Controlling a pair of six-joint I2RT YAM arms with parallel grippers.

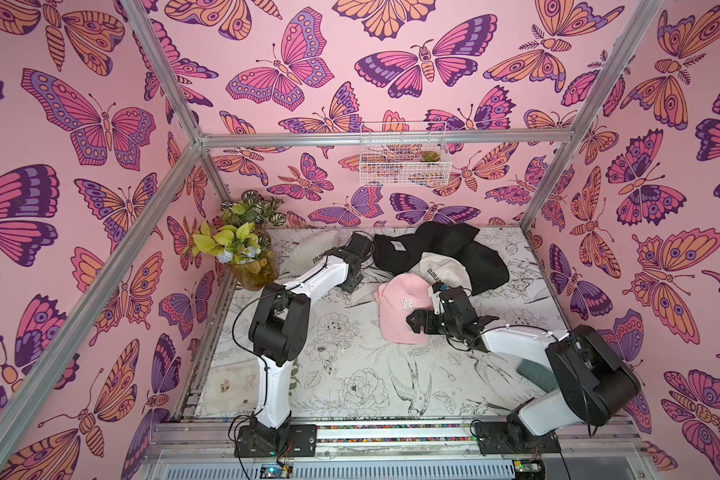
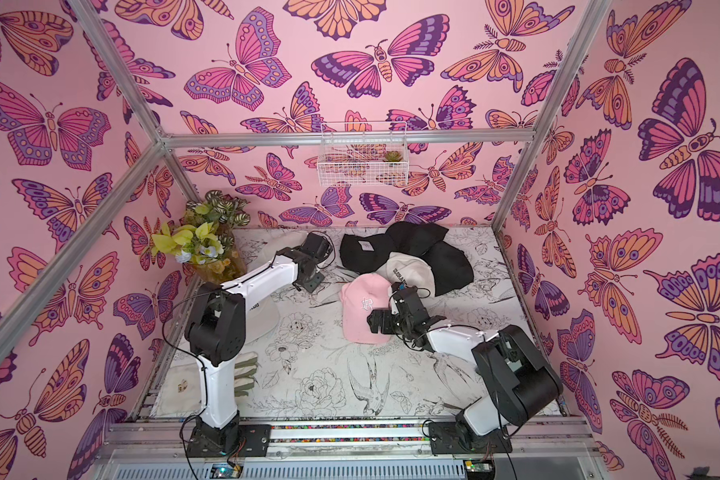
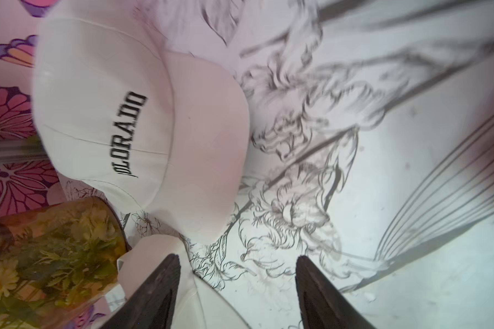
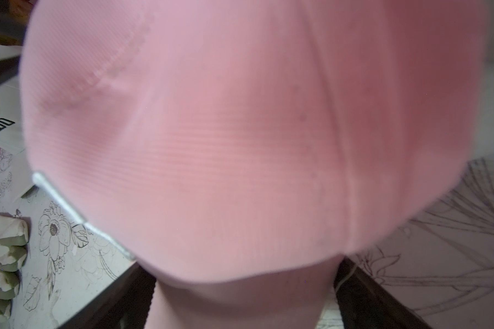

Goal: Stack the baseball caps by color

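Note:
A pink cap [image 1: 400, 308] lies mid-table with its brim toward the front. My right gripper stands open at it, its fingers on either side of the pink fabric in the right wrist view. A white Colorado cap [image 3: 109, 104] rests at the back left, and part of another white cap [image 3: 194, 307] shows below it. Over the bare table beside these hangs my left gripper, open and empty. Several black caps [image 1: 488, 260] sit bunched at the back right, with a cream Colorado cap [image 1: 448, 273] against them, partly hidden behind the pink one.
A glass vase with plants [image 1: 252, 260] stands at the back left, close to the white caps. A cream cloth [image 1: 232, 388] lies front left, and a grey-green item [image 1: 538, 374] is partly under the right arm. The front middle of the table is clear.

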